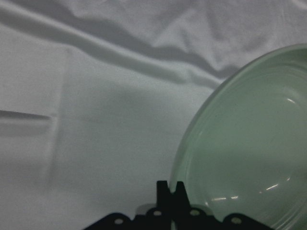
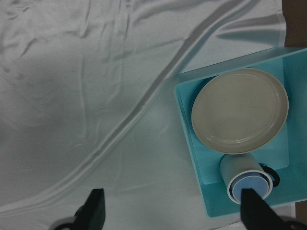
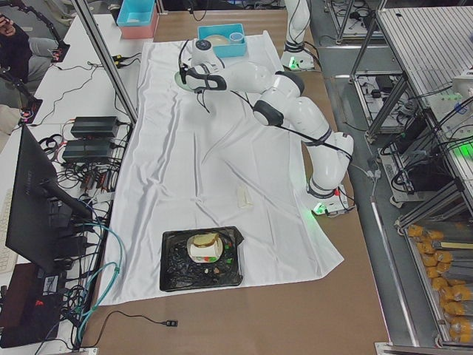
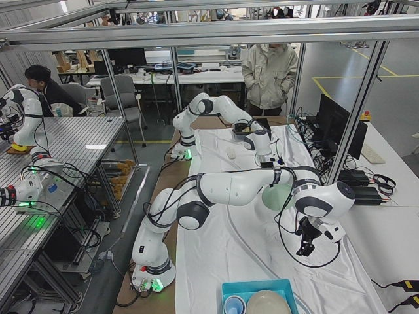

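Note:
A pale green plate (image 4: 275,199) is held up above the white cloth by my left gripper, mostly behind the arms in the left camera. In the left wrist view, my left gripper is shut on the near rim of the green plate (image 1: 240,139). My right gripper is open with nothing seen between its fingers, over the cloth beside a blue bin (image 2: 189,139). The bin holds a beige plate (image 2: 240,108) and a cup (image 2: 244,177) standing upright with a blue inner piece.
A black tray (image 3: 170,259) with food on a small plate (image 3: 205,251) sits at the far end of the cloth from the bin. A small pale item (image 3: 244,196) lies near the middle. Much of the cloth between is clear.

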